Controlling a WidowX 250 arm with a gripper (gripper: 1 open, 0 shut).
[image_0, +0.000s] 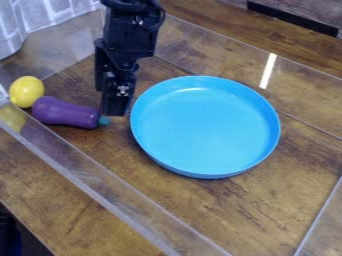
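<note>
My black gripper (115, 98) hangs open at the top left, pointing down just above and right of a purple eggplant-like toy (67, 113) with a teal tip. A yellow lemon-like object (26, 91) lies left of the toy. The large blue plate (205, 125) sits to the right of my gripper.
A wooden table (227, 205) surrounds the objects, with clear room below and right of the plate. Transparent walls or edges run along the left and right, and something white and ribbed stands at the top left.
</note>
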